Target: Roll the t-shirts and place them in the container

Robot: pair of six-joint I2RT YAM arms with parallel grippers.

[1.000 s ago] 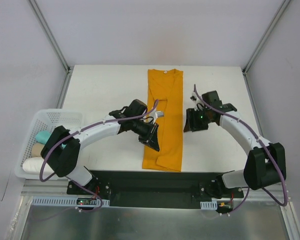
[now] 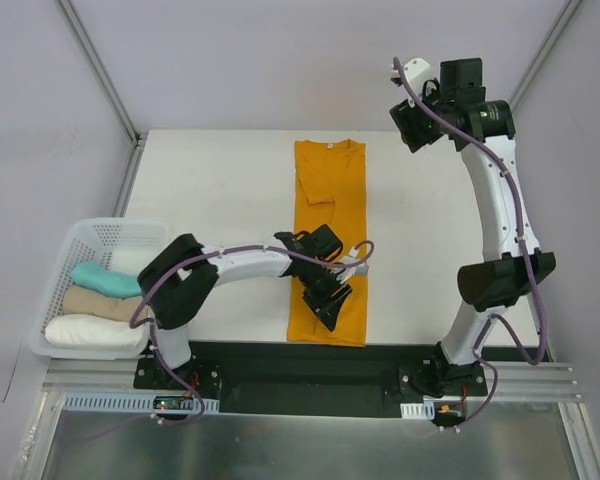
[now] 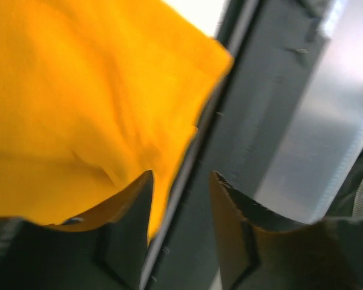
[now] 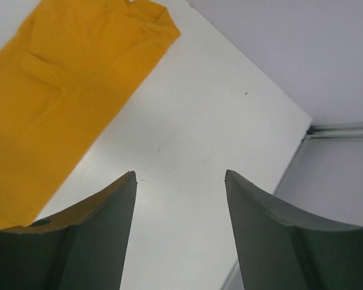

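An orange T-shirt (image 2: pixel 330 180) lies long and flat on the white table, folded lengthwise. My left gripper hangs over its near end at the table's front edge, fingers apart; in the left wrist view orange cloth lies beneath and beside them, and none is clearly between them. My right gripper is raised high at the right, above bare table, open with nothing between its fingers; the shirt's upper part shows to its left.
A white basket (image 2: pixel 50 300) at the left holds several rolled cloths. The table (image 2: pixel 210 175) is otherwise clear left and right of the shirt. A dark strip borders its front edge.
My left gripper has moved toward the shirt's near end. My right arm has risen up and toward the back right, away from the shirt.
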